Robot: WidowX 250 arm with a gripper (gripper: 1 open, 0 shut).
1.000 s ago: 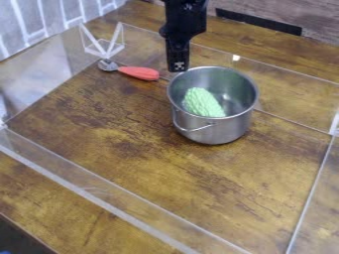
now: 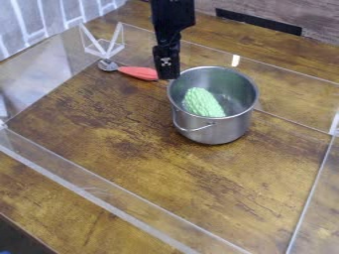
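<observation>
A black gripper (image 2: 167,65) hangs over the back of the workspace, just left of and behind a steel pot (image 2: 212,124); its fingers point down, and whether they are apart is hard to make out. A pale green bumpy object (image 2: 201,102) lies inside the pot. A utensil with a red handle (image 2: 138,72) and a metal head lies on the wooden table behind and left of the pot, its right part close to or behind the gripper.
Clear plastic walls border the wooden table (image 2: 99,149). A white angular frame (image 2: 102,48) stands at the back left. The front and right of the table are bare.
The gripper has come down since about a second ago and now sits lower beside the pot's back left rim. The pot and objects look unmoved.
</observation>
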